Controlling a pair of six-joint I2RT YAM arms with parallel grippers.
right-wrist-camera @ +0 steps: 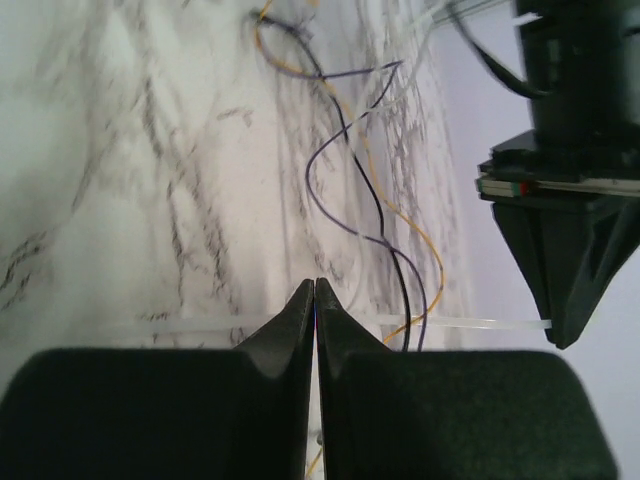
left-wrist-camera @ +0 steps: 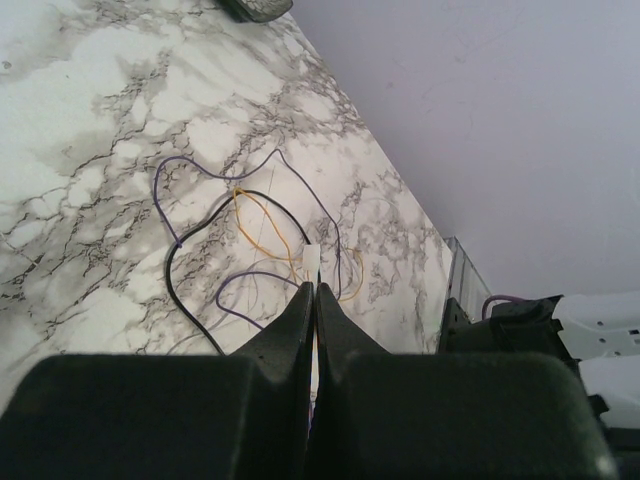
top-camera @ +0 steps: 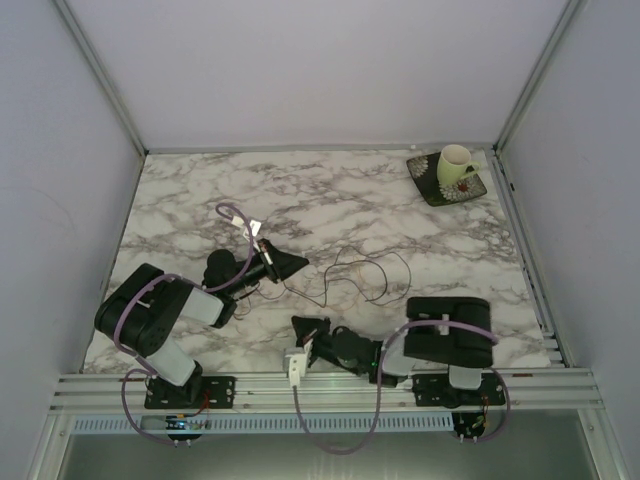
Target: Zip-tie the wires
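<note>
A loose bundle of black, purple and yellow wires lies on the marble table, also seen in the top view as thin dark wires. My left gripper is shut on a thin white zip tie, whose strip shows between and beyond the fingertips. In the right wrist view the pale zip tie strip runs sideways from the left gripper, crossing over the wires. My right gripper is shut in front of that strip, with nothing visible between its fingers. Blur hides whether it touches the strip.
At the back right a green mug stands on a dark patterned mat. Walls close off the back and both sides. The table's back left and middle are clear. Both grippers are close together near the front.
</note>
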